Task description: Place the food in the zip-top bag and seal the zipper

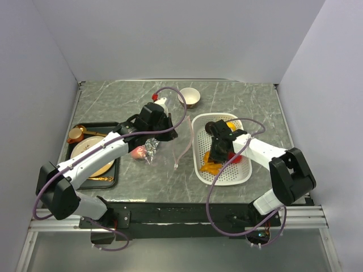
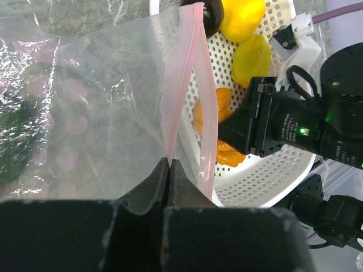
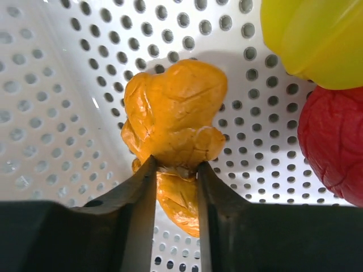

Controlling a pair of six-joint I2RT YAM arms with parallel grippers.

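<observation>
My left gripper is shut at the pink zipper edge (image 2: 209,113) of the clear bag (image 2: 85,141); the bag lies left of the white perforated basket (image 1: 199,173). In the basket, my right gripper is closing around the middle of an orange food piece (image 3: 176,107), its fingertips on either side of a narrow part. A yellow piece (image 3: 312,39) and a red piece (image 3: 332,141) lie beside it; a dark round piece (image 2: 205,17) is at the basket's upper end.
A dark tray (image 1: 110,178) with plate and utensils stands at the left. A white bowl (image 1: 189,93) sits at the back. Bare marble counter shows behind and at the right.
</observation>
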